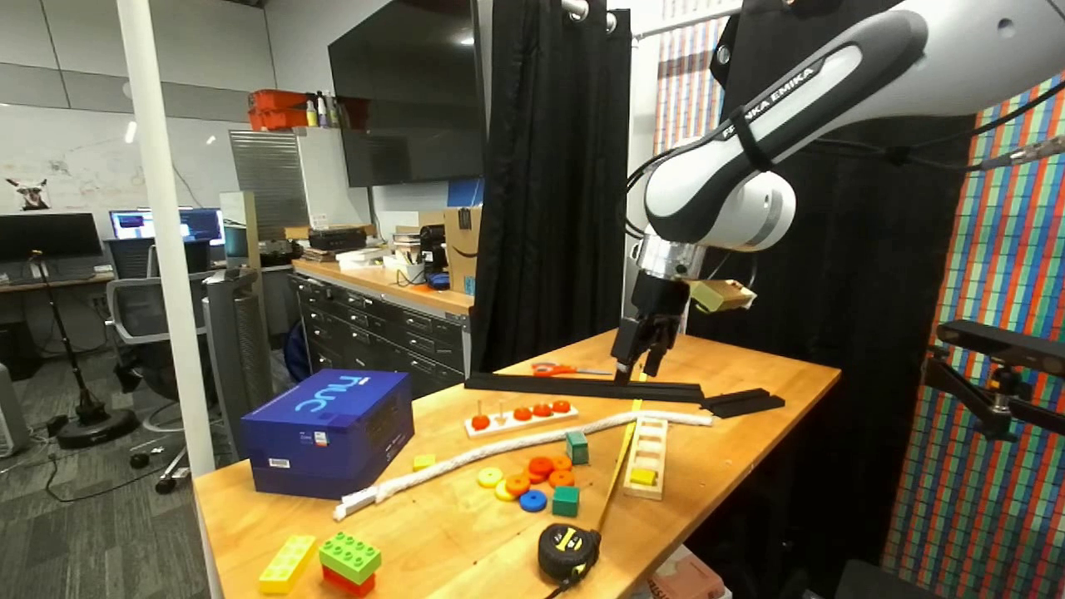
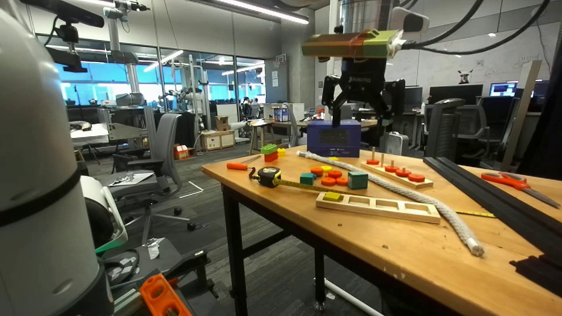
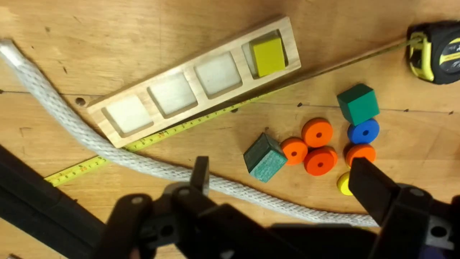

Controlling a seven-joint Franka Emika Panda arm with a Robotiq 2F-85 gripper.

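My gripper is open above the table, its fingers wide apart and nothing held between them. In the wrist view, a dark green block (image 3: 265, 158) lies beneath the gap, and a second green block (image 3: 358, 104) sits farther right. The wooden tray (image 3: 179, 69) has several square compartments; a yellow block (image 3: 268, 56) rests tilted in the one at its right end, and the others are empty. Orange rings (image 3: 319, 161), a blue ring (image 3: 364, 131) and a yellow ring (image 3: 344, 183) cluster between and beside the green blocks.
A white rope (image 2: 388, 184) curves across the table. The tape measure (image 1: 568, 551) has its yellow blade extended past the tray. Black rails (image 1: 584, 388), scissors (image 1: 559, 369), a peg board (image 1: 521, 418), a blue box (image 1: 327, 433) and toy bricks (image 1: 349, 558) surround the middle.
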